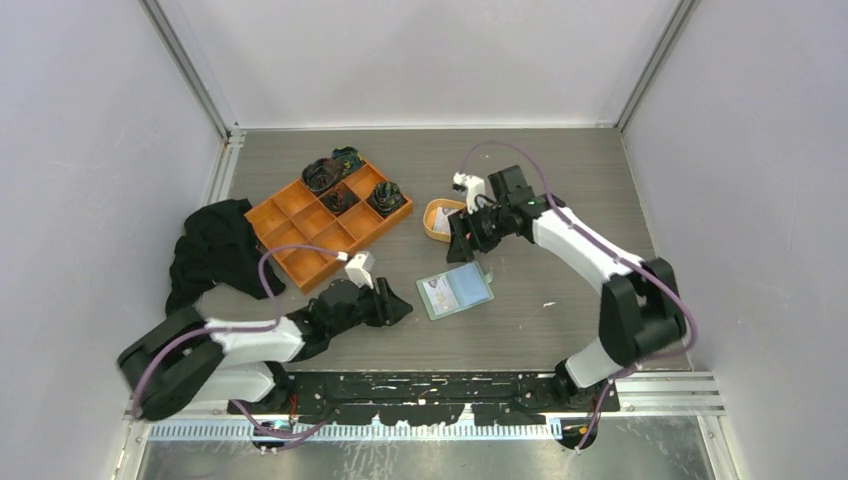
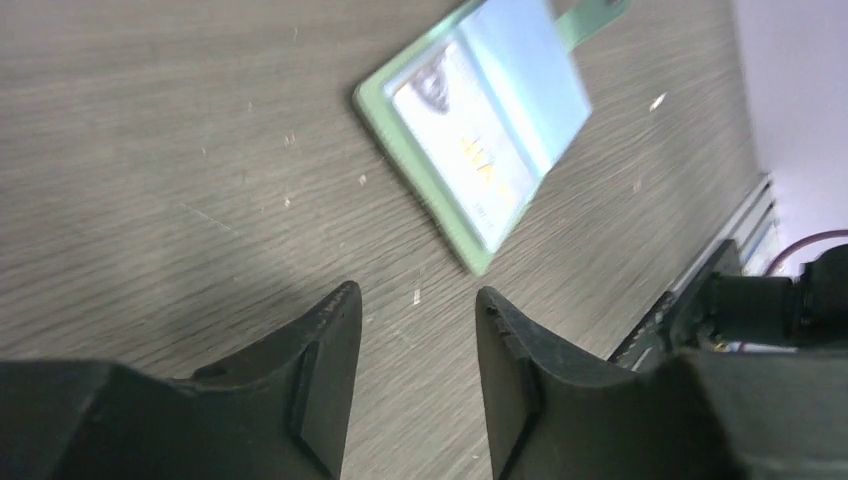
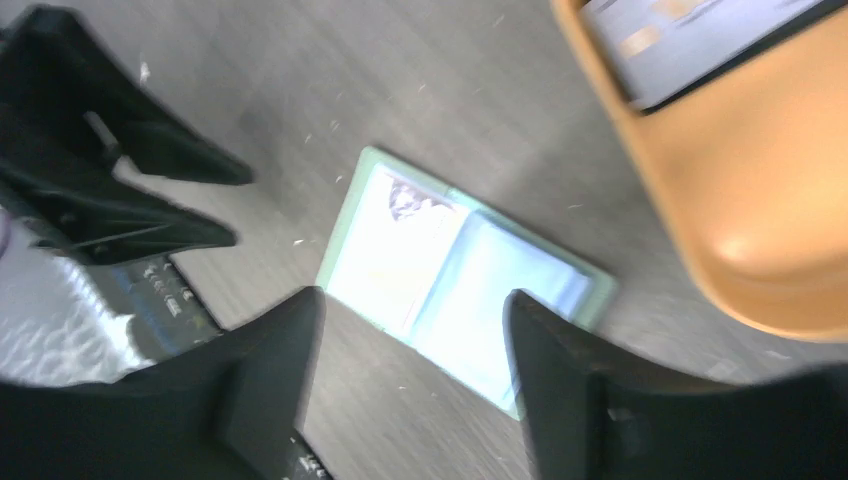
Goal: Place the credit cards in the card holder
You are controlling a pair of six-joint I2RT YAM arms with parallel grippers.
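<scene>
The green card holder (image 1: pixel 455 290) lies flat on the table, a pale card in one pocket and light blue in the other; both wrist views show it too. An orange basket (image 3: pixel 680 220) with flat cards inside stands behind it, partly hidden by my right arm in the top view. My left gripper is open and empty, left of the holder. My right gripper hangs above and behind the holder, open with nothing seen between its blurred fingers.
An orange compartment tray (image 1: pixel 298 230) with dark bundles sits at the back left, a black cloth (image 1: pixel 215 260) beside it. Table space is clear at the right and back.
</scene>
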